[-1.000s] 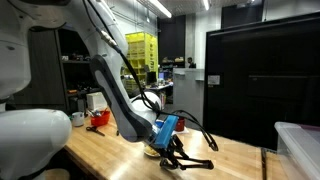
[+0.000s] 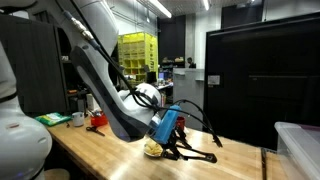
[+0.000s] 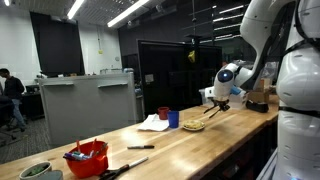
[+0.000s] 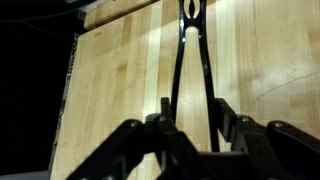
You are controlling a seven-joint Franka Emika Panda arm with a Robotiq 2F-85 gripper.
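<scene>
A pair of black tongs (image 4: 180, 70) extends from my gripper, which is shut on it; in the wrist view its two long arms run up toward a slotted tip over bare wood. Exterior view 1 shows the gripper (image 2: 176, 148) low over the table, the tongs (image 2: 199, 157) pointing right. From the other side, the gripper (image 3: 212, 100) hangs at the far right of the table. A plate with something yellow (image 3: 193, 126) stands to its left; in exterior view 1 the arm partly hides this yellow thing (image 2: 153, 149).
A blue cup (image 3: 173, 119), a red cup (image 3: 163, 113) and a white cloth (image 3: 153, 123) are near the plate. A filled red bowl (image 3: 87, 158) stands farther along the table. A clear plastic bin (image 2: 300, 145) is at the right edge of exterior view 1. Bare wood lies under the tongs.
In exterior view 1 the upper arm has swung left and toward the camera. The gripper and tongs have risen slightly, with the tongs still held.
</scene>
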